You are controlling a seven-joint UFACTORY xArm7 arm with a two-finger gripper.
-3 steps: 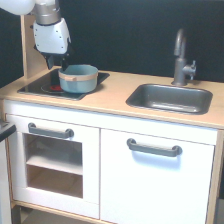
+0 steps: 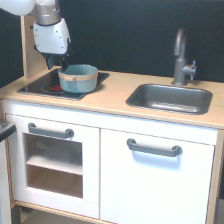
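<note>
A blue-grey pot [image 2: 80, 82] rests on the dark stovetop [image 2: 40, 86] at the left of the toy kitchen's counter. Something light brown shows at the pot's near-left rim, too small to make out. My gripper [image 2: 56, 63], below a white hand, points down at the pot's far-left side, close to its rim. Its fingers are small and dark against the background, so whether they are open or shut, or hold anything, does not show.
To the right, a grey sink [image 2: 171, 98] with a tall faucet [image 2: 181, 60] is set into the wooden counter [image 2: 118, 88]. Underneath are a cabinet with an open-looking window [image 2: 55, 165] and a white door [image 2: 150, 180]. Counter space between pot and sink is clear.
My hand has not visibly moved. The pot and everything else look the same.
</note>
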